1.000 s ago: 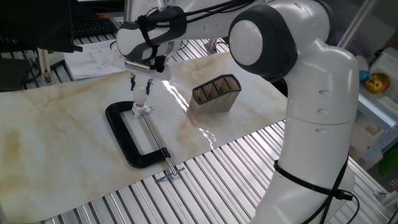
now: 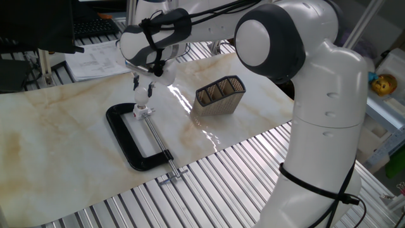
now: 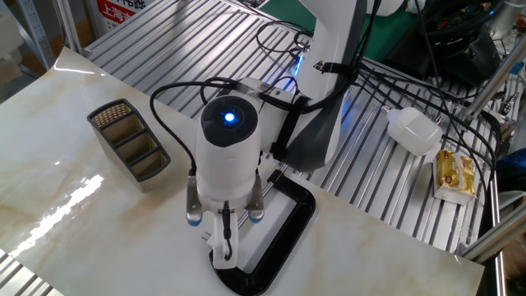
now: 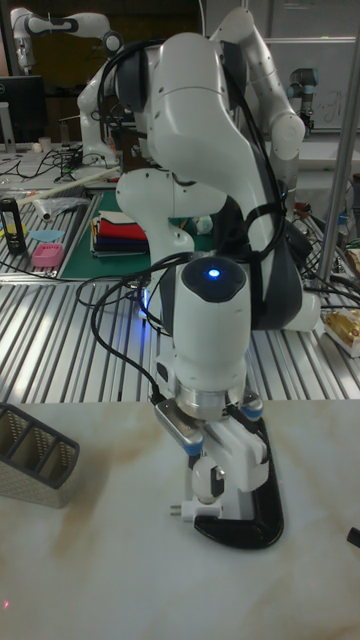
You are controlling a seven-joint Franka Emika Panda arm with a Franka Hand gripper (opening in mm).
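Note:
My gripper [image 3: 224,218] points down over the table, its fingers [image 3: 256,212] spread wide apart. Below and between them, in exterior view 1, is a white bulb [image 2: 142,97] on a small white plug base [image 2: 143,112]. Two prongs stick out of this plug [image 4: 189,511] in exterior view 3. A black C-clamp [image 2: 121,140] with a metal screw lies flat around and beneath that spot; whether the plug base touches it I cannot tell. A white part near the fingers partly hides the bulb in exterior view 3.
Upright on the table stands a perforated holder [image 2: 219,97] with several compartments, apart from the clamp. Ribbed metal decking [image 2: 209,183] borders the marbled tabletop [image 2: 57,139]. A white rounded object [image 3: 413,131] and a gold box [image 3: 454,177] sit on the decking. Tabletop left of the clamp is clear.
In exterior view 1 my hand has turned slightly above the bulb. The clamp, bulb and holder stay about where they were.

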